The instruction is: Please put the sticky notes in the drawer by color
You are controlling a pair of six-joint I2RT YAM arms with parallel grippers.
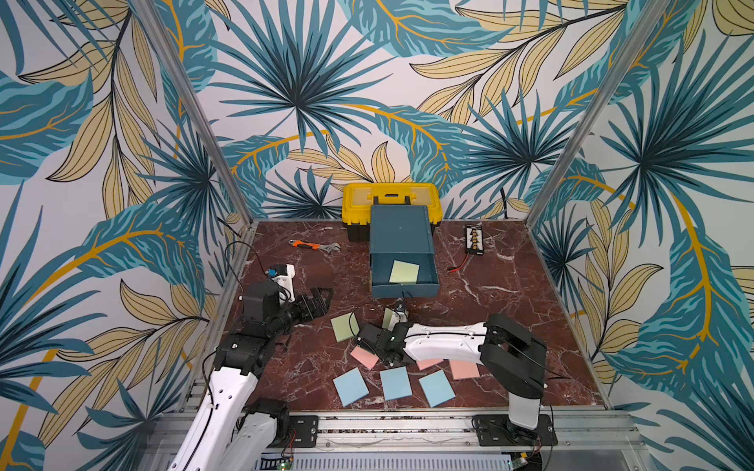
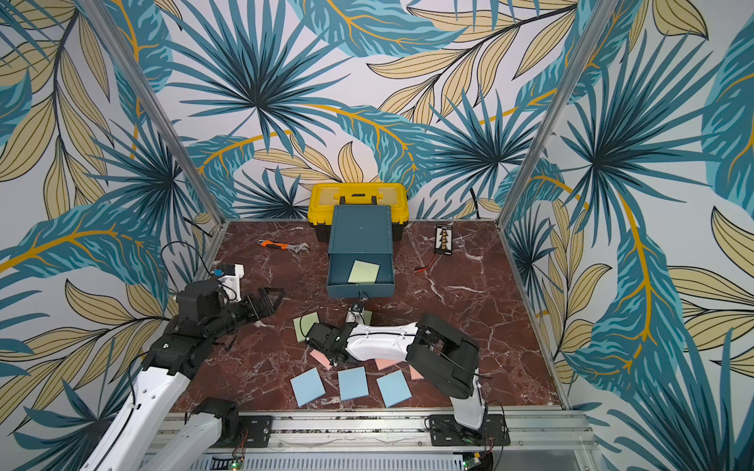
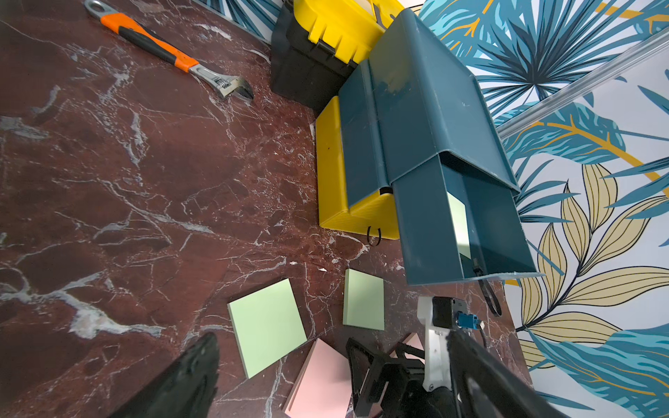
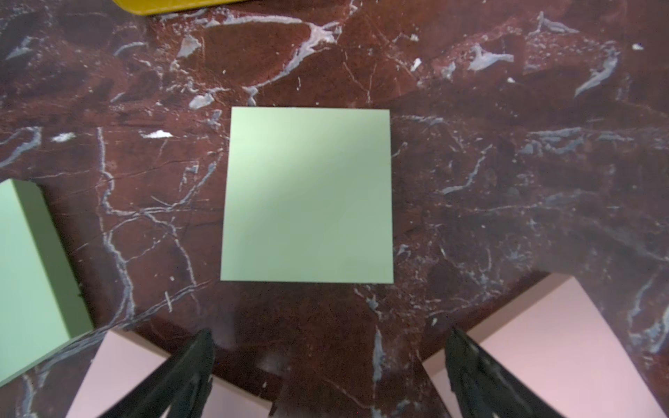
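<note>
The blue-grey drawer (image 1: 403,291) is pulled out, with a light green note pad (image 1: 403,272) lying inside. A second green pad (image 4: 308,195) lies flat ahead of my right gripper, whose fingers are spread with nothing between them. Another green pad (image 1: 344,326) rests to its left. Pink pads (image 1: 363,357) (image 1: 464,369) lie nearer the front, some partly covered by the right arm. Three blue pads (image 1: 350,386) (image 1: 396,383) (image 1: 436,387) form the front row. My left gripper (image 1: 320,301) is open and empty over the table's left side.
Behind the drawer stands a yellow and black toolbox (image 1: 355,205). An orange-handled wrench (image 1: 314,245) lies back left, and a small black device with wires (image 1: 474,240) back right. Table space right of the drawer is clear except for the small black device with wires.
</note>
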